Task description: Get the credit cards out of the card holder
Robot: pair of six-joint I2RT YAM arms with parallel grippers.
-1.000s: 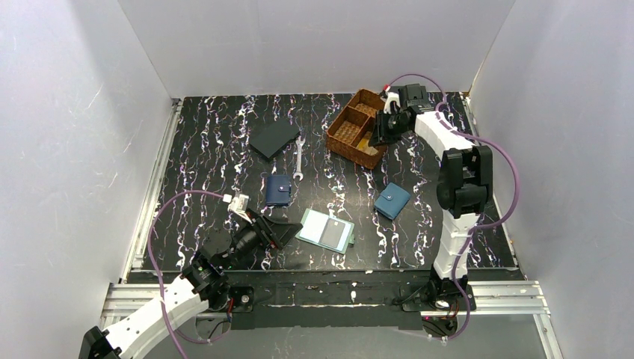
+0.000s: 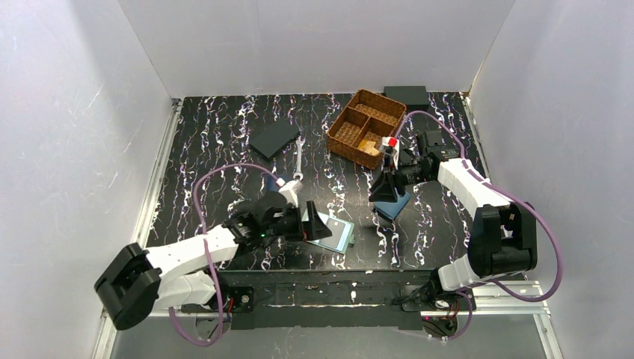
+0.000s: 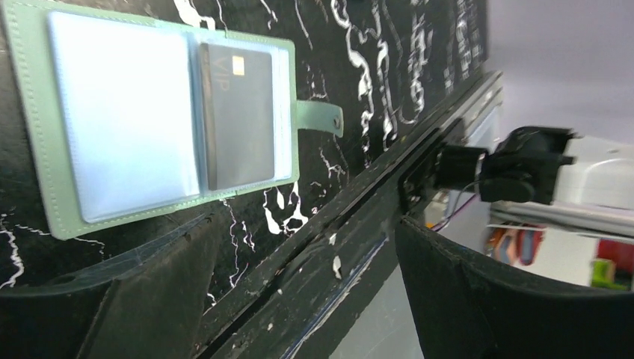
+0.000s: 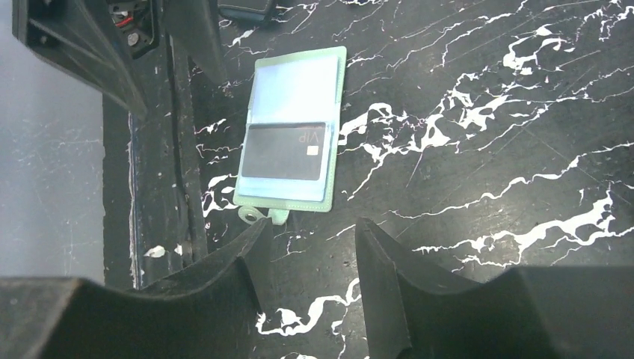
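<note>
An opened pale-green card holder (image 3: pixel 127 112) lies flat on the marble table, a dark grey VIP card (image 3: pixel 239 120) showing on one side. My left gripper (image 2: pixel 310 224) is over the holder, its fingers apart with nothing seen between them; in the left wrist view they flank the lower edge. My right gripper (image 2: pixel 383 187) hangs above a closed blue holder (image 2: pixel 390 207), open and empty, with the green holder beyond its fingertips in the right wrist view.
A wicker basket (image 2: pixel 337 138) with compartments stands at the back, beside a dark box (image 2: pixel 406 94). A wrench (image 2: pixel 298 157) and black slab (image 2: pixel 271 138) lie back left. A second blue holder is mostly hidden behind the left arm.
My left gripper has moved right over the green holder. My right gripper has come forward from the basket to above the blue holder on the right.
</note>
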